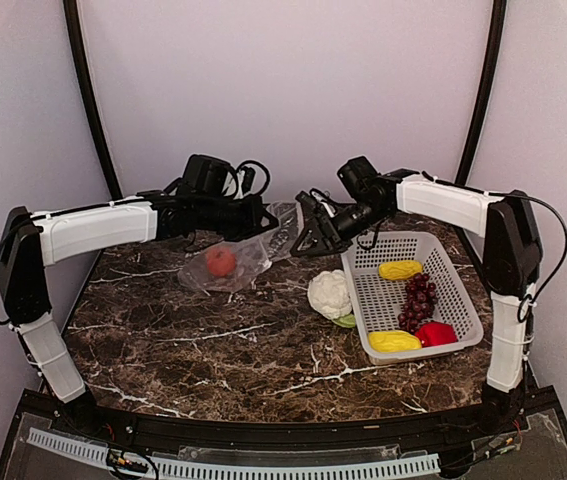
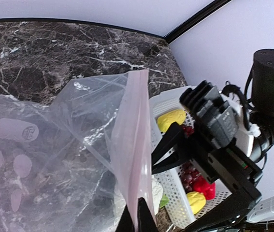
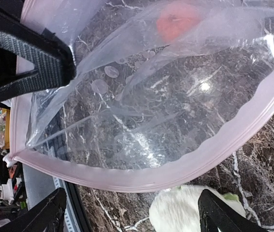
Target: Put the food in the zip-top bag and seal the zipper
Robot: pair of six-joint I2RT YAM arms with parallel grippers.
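Observation:
A clear zip top bag [image 1: 253, 262] stands partly raised on the left, with a round red-orange food item [image 1: 220, 261] inside it. My left gripper is shut on the bag's pinkish zip edge [image 2: 136, 116], which runs up from between its fingers. In the right wrist view the bag's mouth gapes, its near rim [image 3: 141, 179] curving across. My right gripper [image 1: 306, 226] is open beside the mouth, its fingers [image 3: 219, 212] spread and nothing gripped between them. On the counter below it lies a white cauliflower [image 1: 330, 293] with green leaf, outside the bag.
At the right stands a white basket [image 1: 365, 300] holding two yellow items [image 1: 400, 270], dark red grapes [image 1: 419, 302] and a red item [image 1: 436, 333]. The cauliflower sits close to the basket's left wall. The front left of the marbled counter [image 1: 183, 350] is bare.

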